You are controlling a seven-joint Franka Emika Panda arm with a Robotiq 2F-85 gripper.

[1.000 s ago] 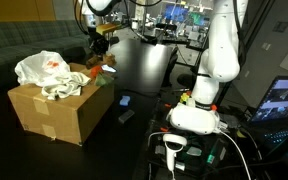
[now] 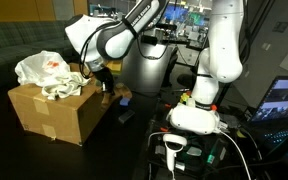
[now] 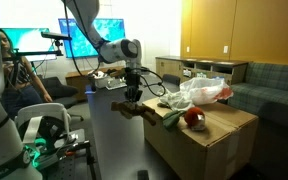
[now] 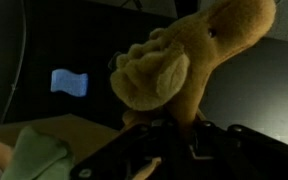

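A tan plush toy [image 4: 174,70] fills much of the wrist view, its rounded head to the upper right. My gripper is shut on it at the bottom of that view. In exterior view 2 the plush toy [image 3: 144,112] hangs level with the box top, to the left of the box, below my gripper [image 3: 131,92]. From exterior view 1 the toy [image 2: 109,96] shows beside the right end of the cardboard box [image 2: 54,116], partly behind the arm. The exact grip on its body is too dark to make out.
White cloth or plastic [image 3: 199,92], a red item [image 3: 194,119] and a green item [image 3: 171,118] lie on the box. On the dark surface to the box's right are a small blue piece [image 2: 124,101] and a dark object [image 2: 126,116]. Beyond these, much of that surface is clear.
The arm has come from behind the box toward exterior camera 1 and lower, carrying the plush toy. It is now beside the box's right end. The box has stayed put.
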